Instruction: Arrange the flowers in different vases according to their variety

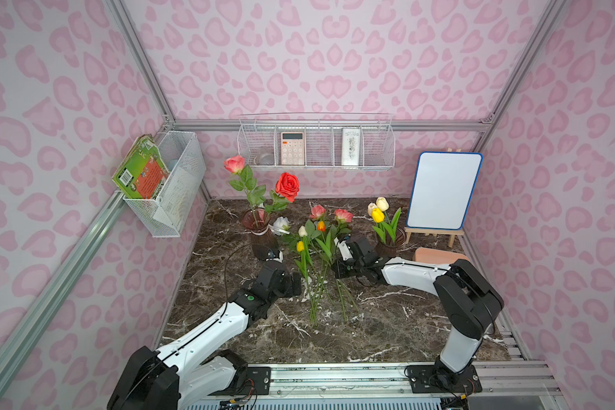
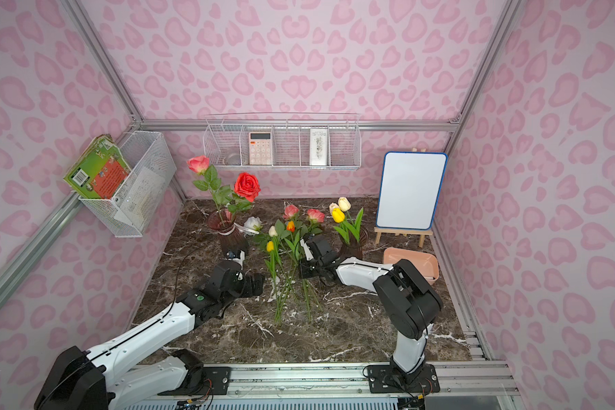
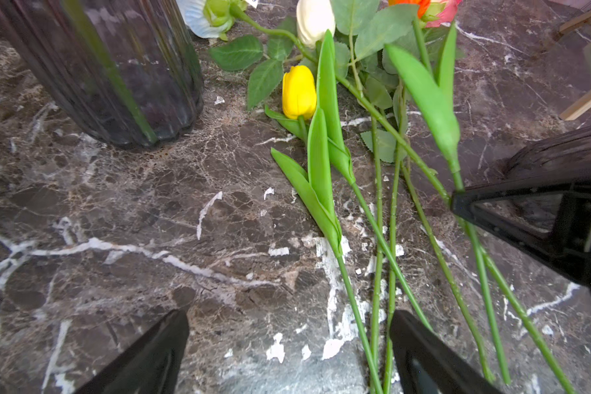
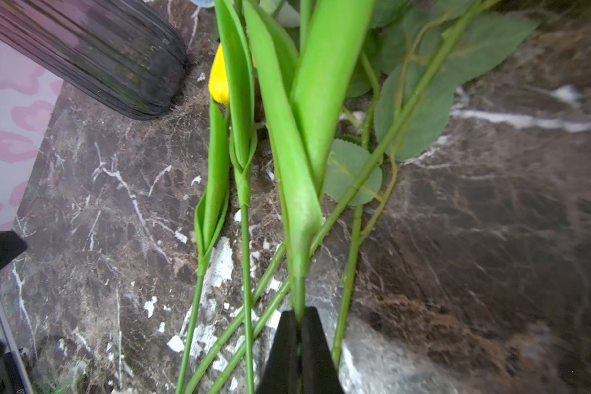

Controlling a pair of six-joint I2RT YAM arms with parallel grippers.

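Red and pink roses (image 1: 287, 185) stand in the left vase (image 1: 261, 240); white and yellow tulips (image 1: 378, 215) stand in the right vase (image 2: 352, 250). Between them lie loose roses (image 1: 343, 216), a white bloom (image 1: 280, 225), an orange tulip (image 2: 290, 225), a white tulip (image 3: 315, 19) and a yellow tulip (image 3: 298, 92), stems crossing toward the front. My left gripper stands open at the lower stems, in front of the left vase. My right gripper is shut on a leafy tulip stem (image 4: 298, 289), right of the yellow tulip.
A whiteboard (image 1: 442, 188) on an easel and a peach tray (image 2: 417, 258) stand at the right. Wire baskets (image 1: 315, 143) hang at the back and left wall. The front of the table is mostly clear.
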